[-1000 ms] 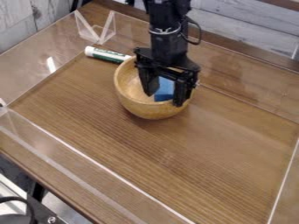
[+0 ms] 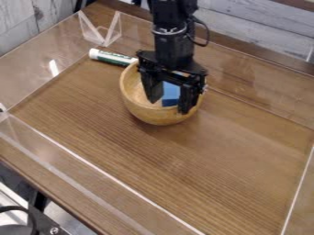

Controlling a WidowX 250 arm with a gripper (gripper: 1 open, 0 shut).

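A black robot arm hangs from the top centre, and its gripper [image 2: 170,84] is open over a tan wooden bowl [image 2: 153,112]. Its two black fingers reach down at the bowl's left and right parts, around or just over a blue block [image 2: 172,93] inside the bowl. Whether the fingertips touch the block or the bowl cannot be told.
A white and green cylinder [image 2: 113,58] lies behind the bowl to the left, near some white plastic pieces at the back. The wooden table [image 2: 147,174] is clear in front and to the right. A black cable lies at the bottom left corner.
The gripper has shifted slightly to the left and its fingers sit a little differently over the bowl. The bowl and block look nearly unchanged.
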